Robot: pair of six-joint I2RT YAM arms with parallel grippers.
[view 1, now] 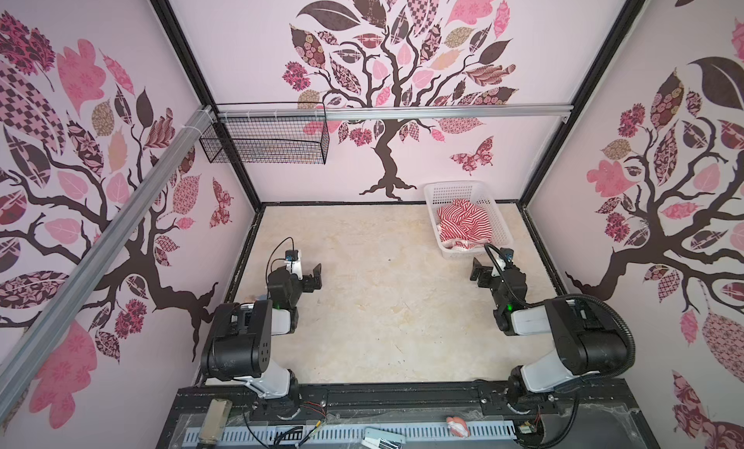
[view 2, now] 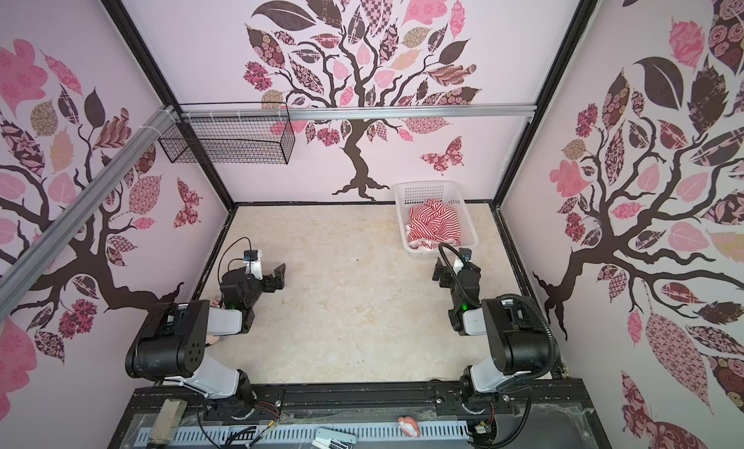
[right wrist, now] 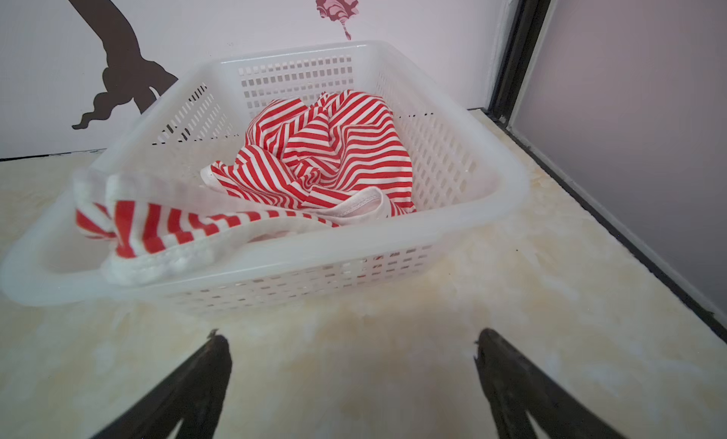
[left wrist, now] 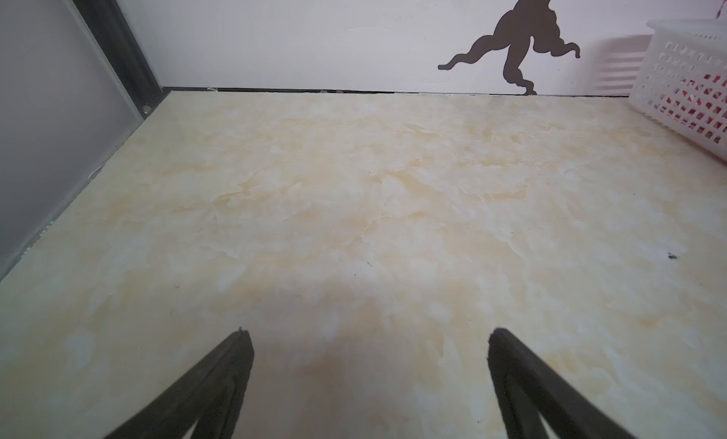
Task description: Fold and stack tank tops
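Red-and-white striped tops (view 1: 463, 220) lie crumpled in a white plastic basket (right wrist: 469, 204) at the back right of the table; part of the fabric rests over its near rim in the right wrist view. My right gripper stands open just in front of the basket, nothing between its fingers. On the left side of the table my left gripper is also open and empty, over bare tabletop.
The table (view 1: 372, 309) is clear across its middle, but something lies at its left edge, mostly hidden behind my left arm. Walls close the table at the back and both sides. A wire basket (view 1: 263, 139) hangs from a rail high at the back left.
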